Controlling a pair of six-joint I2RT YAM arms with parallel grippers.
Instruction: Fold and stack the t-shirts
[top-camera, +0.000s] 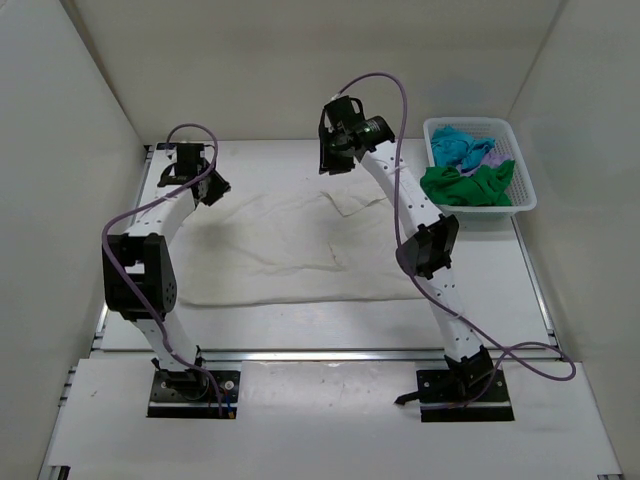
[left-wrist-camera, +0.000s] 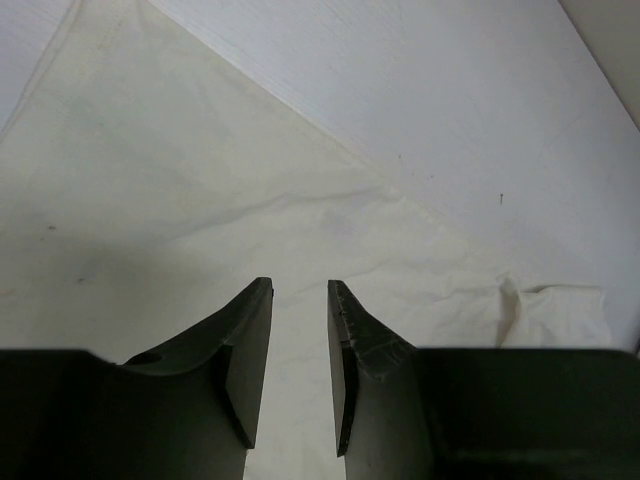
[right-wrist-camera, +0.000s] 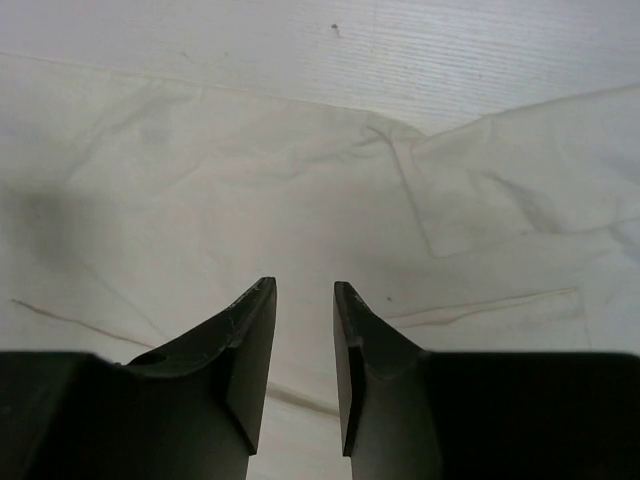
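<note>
A cream t-shirt (top-camera: 270, 235) lies spread over the white table, with a folded-over flap near its upper right. Above its top edge, right of centre, my right gripper (top-camera: 328, 170) hangs open with nothing between its fingers. In the right wrist view the cloth, with creases and the flap's edge, lies below the right fingers (right-wrist-camera: 255, 340). My left gripper (top-camera: 222, 194) is over the shirt's upper left part, partly open and empty. Beneath the left fingers (left-wrist-camera: 250, 340) the left wrist view shows mostly flat fabric.
At the back right stands a white basket (top-camera: 432, 130) holding a blue cloth (top-camera: 458, 147), a purple cloth (top-camera: 495, 158) and a green cloth (top-camera: 475, 186). Bare table (top-camera: 270, 153) shows behind the shirt and in front of it.
</note>
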